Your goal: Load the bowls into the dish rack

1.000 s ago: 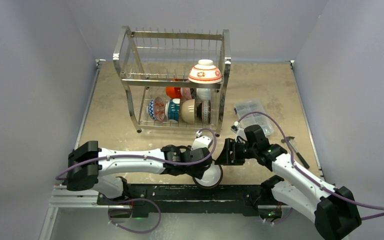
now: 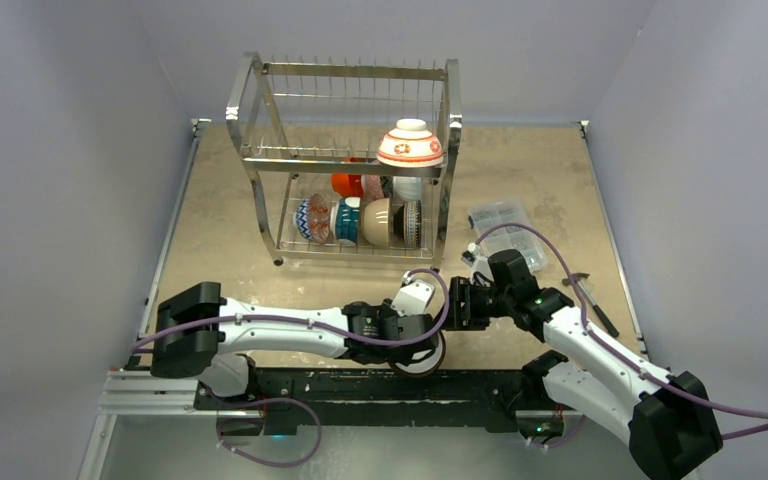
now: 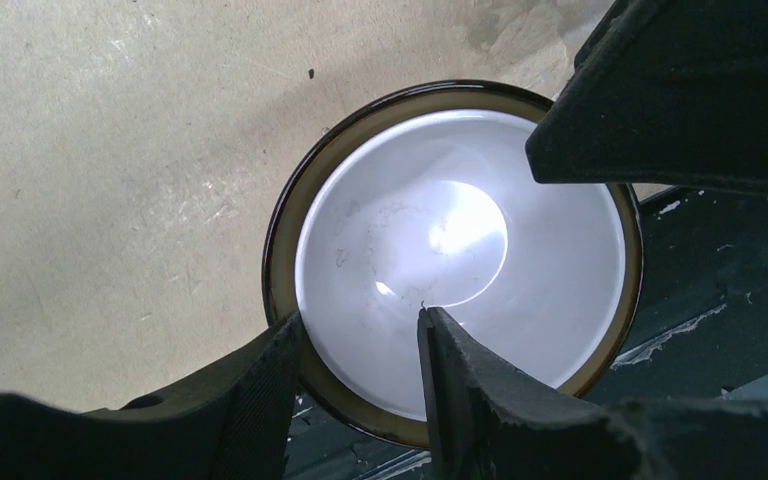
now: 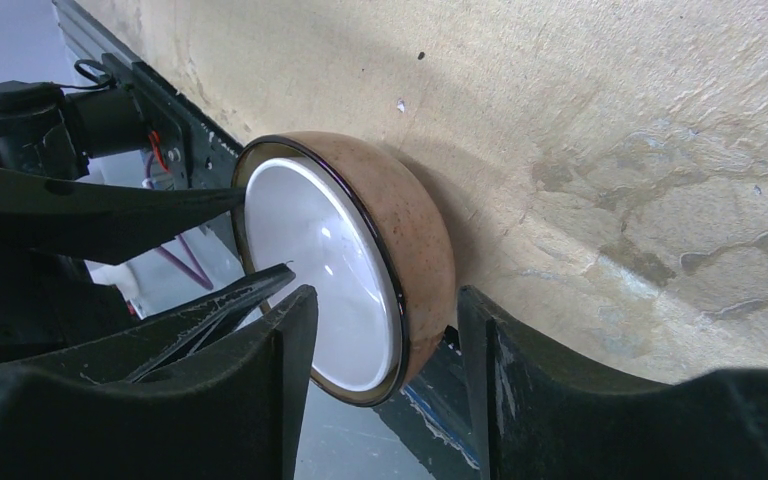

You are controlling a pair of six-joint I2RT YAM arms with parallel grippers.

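Note:
A brown bowl [image 3: 605, 375] with a dark rim and a white bowl inside is held tilted at the table's front edge, partly covered by the left arm in the top view. My left gripper hovers over its rim with the fingers apart, one tip over the white inside and the other at the rim. My right gripper is at the bowl's other side and is shut on it, one finger over the inside and one outside the wall. A metal dish rack [image 2: 355, 168] at the back holds other bowls.
An orange-patterned white bowl [image 2: 410, 145] sits upside down on the rack's upper tier; several bowls fill the lower tier. A clear box [image 2: 500, 225] and a hammer [image 2: 595, 305] lie at the right. Both grippers are close together, and the upper tier's left is empty.
My left arm has moved right in the top view, its gripper now covering more of the bowl. The bowl and right arm look almost unmoved.

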